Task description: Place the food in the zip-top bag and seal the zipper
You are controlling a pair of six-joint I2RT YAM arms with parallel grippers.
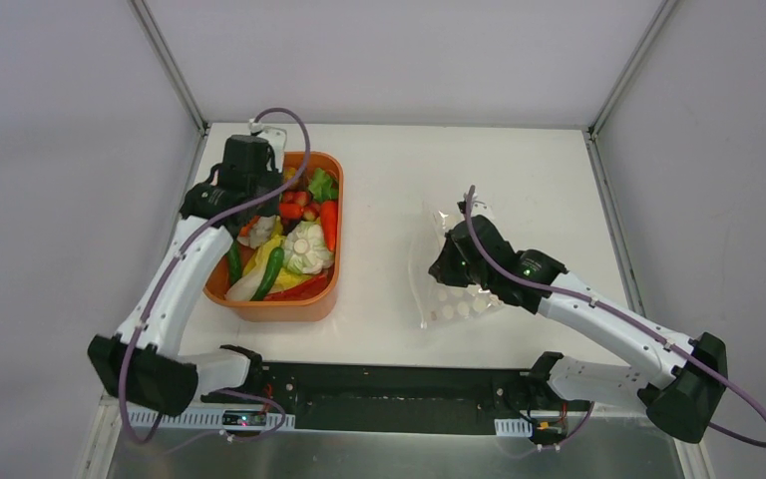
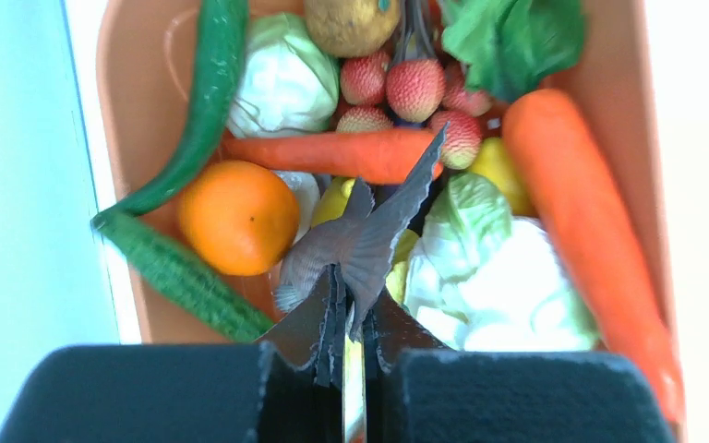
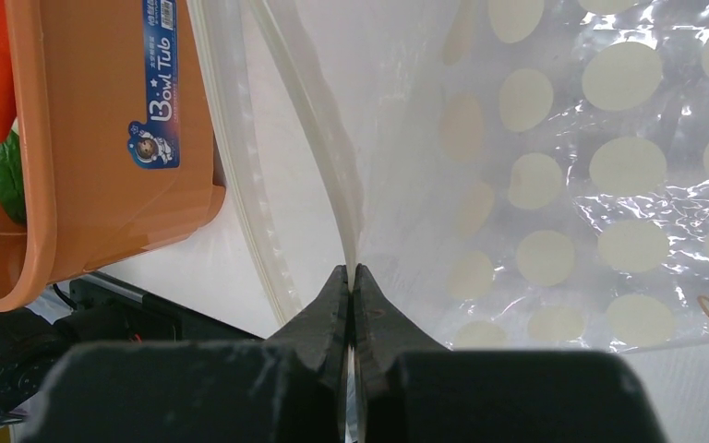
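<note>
In the left wrist view, my left gripper is shut on the tail end of a grey toy fish (image 2: pixel 374 235). Its tail fin fans up past the fingertips, and it hangs over the food in the orange tub (image 1: pixel 289 310). My right gripper is shut on one lip of the clear zip top bag (image 3: pixel 545 175). That lip is lifted off the other zipper strip (image 3: pixel 240 175), so the mouth stands apart. White dots cover the bag, and no food shows inside it.
The tub is crowded with toy food, such as an orange (image 2: pixel 240 217), a long cucumber (image 2: pixel 205 101), a carrot (image 2: pixel 591 231) and a red pepper (image 2: pixel 332 155). Tub walls stand close around the left gripper. Bare white table (image 1: pixel 379 230) lies between tub and bag.
</note>
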